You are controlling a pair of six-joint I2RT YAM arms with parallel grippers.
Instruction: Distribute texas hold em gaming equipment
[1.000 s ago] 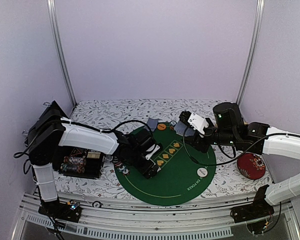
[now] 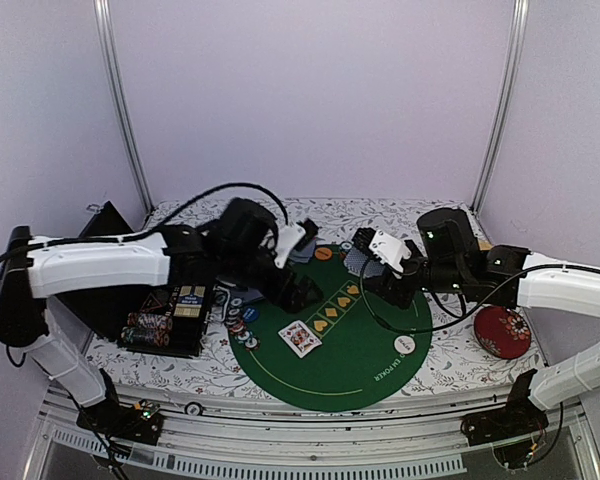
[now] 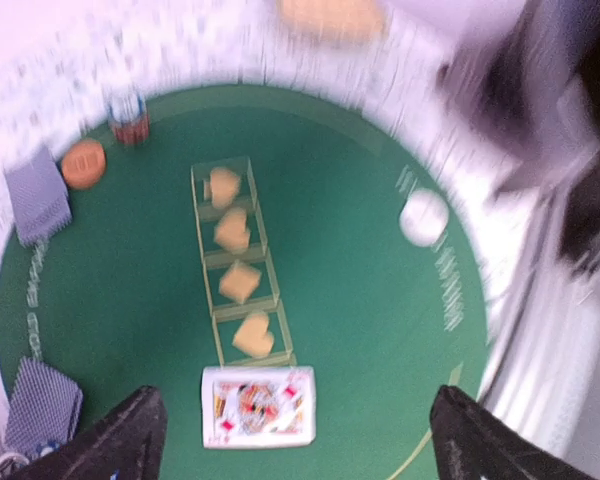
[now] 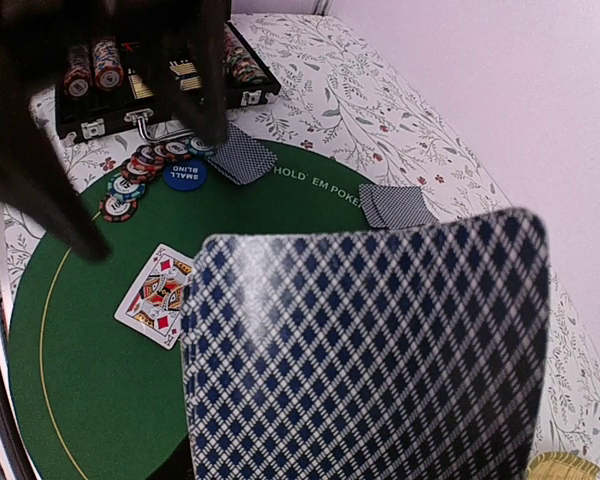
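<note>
A thick stack of blue-checked cards (image 4: 365, 350) fills the lower right wrist view; my right gripper (image 2: 375, 265) is shut on it above the far right of the round green mat (image 2: 365, 375). My left gripper (image 2: 298, 290) stands open with nothing between its fingers, above and beyond a face-up king of diamonds (image 3: 258, 407). This card lies on the mat near the row of printed suit boxes. Face-down cards lie at the mat's rim in two places: one pair (image 4: 242, 155) by the chips, another group (image 4: 395, 205) farther along.
A black chip case (image 2: 165, 320) stands open at the left. Loose chips (image 4: 150, 160) and a blue small-blind button (image 4: 185, 175) lie on the mat near it. An orange button (image 3: 83, 163), a chip stack (image 3: 128, 118) and a white button (image 3: 423, 217) line the rim. A red round object (image 2: 502, 331) is at right.
My left gripper has risen and drawn back from the mat, now blurred by motion. The face-up card now shows beneath it. My right arm has barely moved.
</note>
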